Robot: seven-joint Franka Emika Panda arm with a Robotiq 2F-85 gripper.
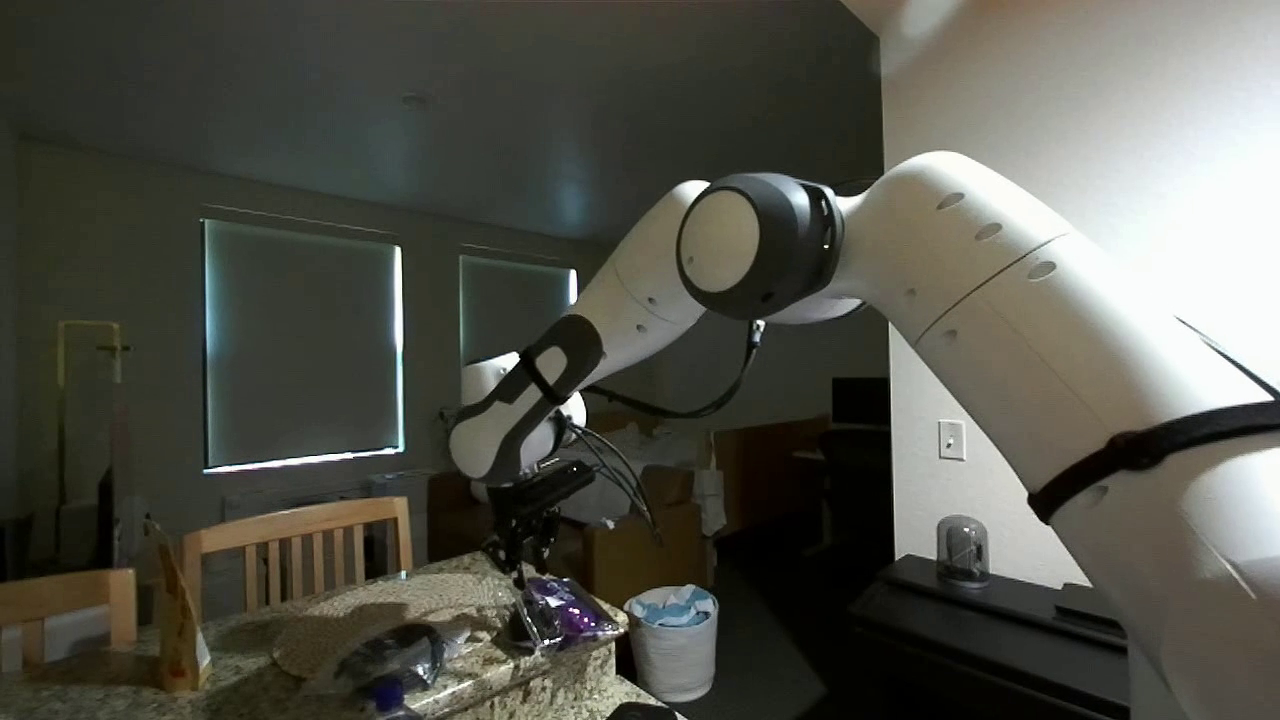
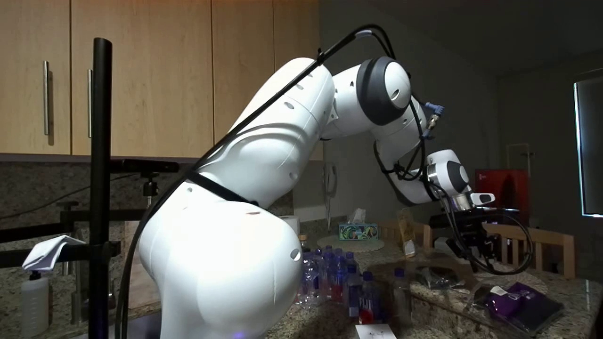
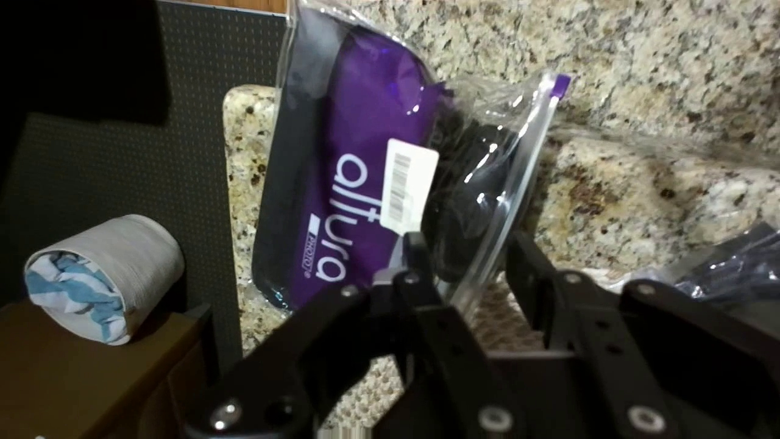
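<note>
A clear zip bag with a purple and black "altura" pouch (image 3: 354,168) lies at the corner of the granite counter. Its zip edge (image 3: 528,157) runs down into the gap between my gripper's fingers (image 3: 520,263). In the wrist view my gripper is partly open, fingers apart on either side of that edge; whether they touch the plastic I cannot tell. From outside, the gripper (image 1: 523,574) points down just above the purple bag (image 1: 578,610). The second exterior view shows the bag (image 2: 523,305) below the gripper, whose fingertips are hard to make out there.
Another clear bag with dark contents (image 1: 390,658) lies on the counter. Beyond the counter's edge, a white bin (image 1: 674,648) with blue-white cloth stands on the floor. Several bottles (image 2: 339,277) crowd the counter near the arm's base. Wooden chairs (image 1: 300,528) stand behind.
</note>
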